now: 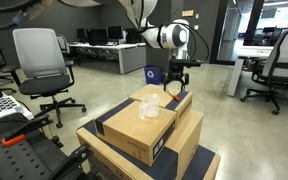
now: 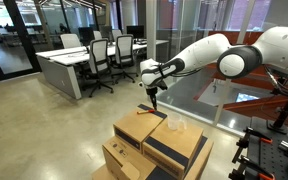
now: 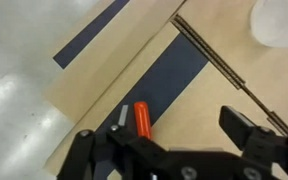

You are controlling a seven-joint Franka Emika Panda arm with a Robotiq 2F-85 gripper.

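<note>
An orange-red stick-like object (image 3: pixel 142 119), perhaps a marker, lies on the cardboard boxes, across a dark tape strip in the wrist view. Exterior view 1 shows the same orange-red object (image 1: pixel 175 97) near the far edge of the box tops. My gripper is open above it, its fingers spread to either side and nothing held. From the side, the gripper (image 1: pixel 180 84) points down over that far end. A whitish translucent container (image 1: pixel 150 109) stands nearer the middle of the boxes; only part of this container (image 3: pixel 280 20) enters the wrist view.
Cardboard boxes (image 1: pixel 136 128) with dark tape form the raised work surface, with a narrow gap between two of them. Beyond their edges the grey floor (image 2: pixel 59 125) lies lower. A black table (image 1: pixel 29 150) is at the near left; office chairs (image 1: pixel 52 86) stand farther off.
</note>
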